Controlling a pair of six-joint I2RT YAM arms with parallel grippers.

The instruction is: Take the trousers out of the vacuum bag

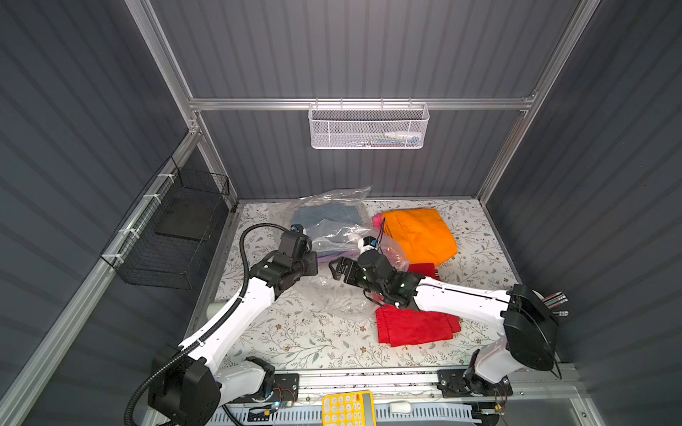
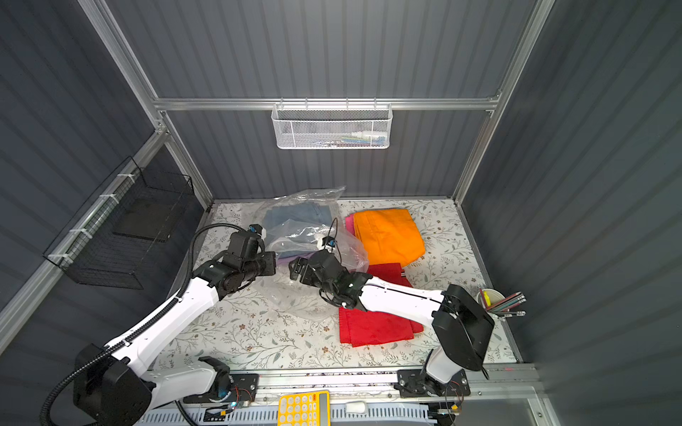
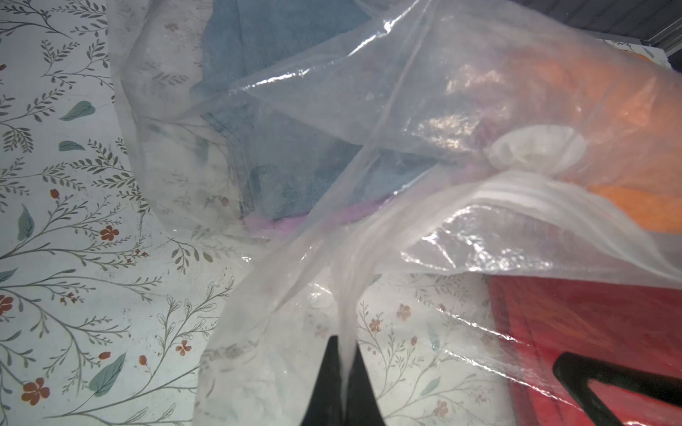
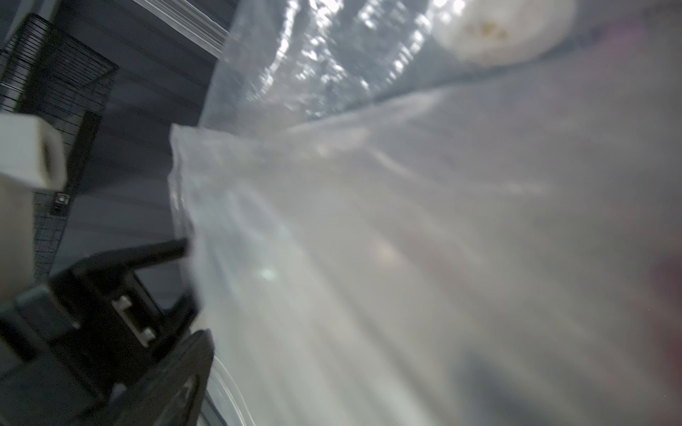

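A clear vacuum bag (image 1: 341,234) with a white valve (image 3: 536,149) lies on the floral mat, blue-grey folded fabric (image 3: 284,177) showing through it, with a pink-purple edge below. My left gripper is shut on the bag's edge, which rises from between its fingers in the left wrist view. My right gripper (image 1: 337,269) is beside it at the bag's front, open, close against the plastic. The right wrist view is mostly filled by blurred bag film.
Orange cloth (image 1: 415,234) and red cloth (image 1: 415,326) lie to the right. A black wire basket (image 1: 170,234) hangs on the left wall, a white basket (image 1: 368,127) on the back wall. A pen cup (image 2: 493,298) stands at the right.
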